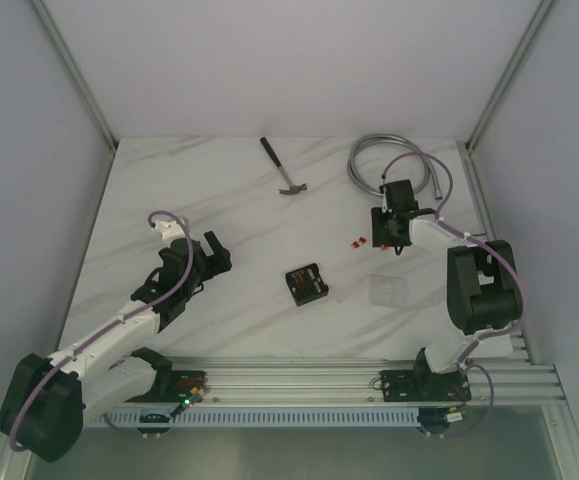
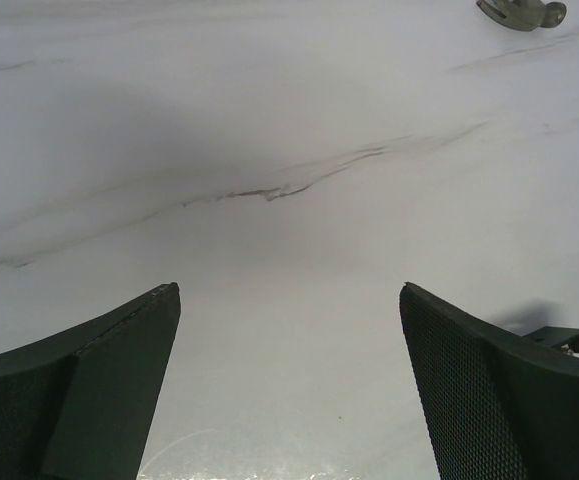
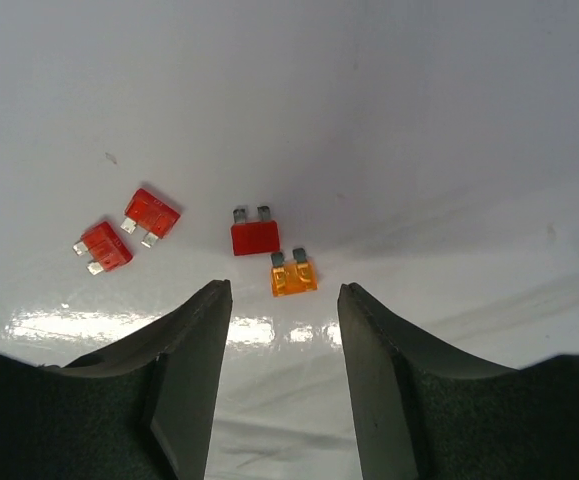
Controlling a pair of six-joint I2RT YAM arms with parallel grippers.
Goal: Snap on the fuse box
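Observation:
The black fuse box (image 1: 306, 284) lies near the table's middle. My right gripper (image 1: 389, 228) hangs over small fuses right of it. In the right wrist view, a red fuse (image 3: 255, 237) and an orange fuse (image 3: 293, 277) lie ahead of the open fingertips, with two more red fuses (image 3: 151, 215) to the left; my right gripper holds nothing. My left gripper is open over bare marble at the table's left side.
A hammer (image 1: 289, 188) lies at the back, a coiled grey hose (image 1: 364, 179) at the back right. A clear tray (image 1: 388, 291) sits front right. The left-middle table is clear.

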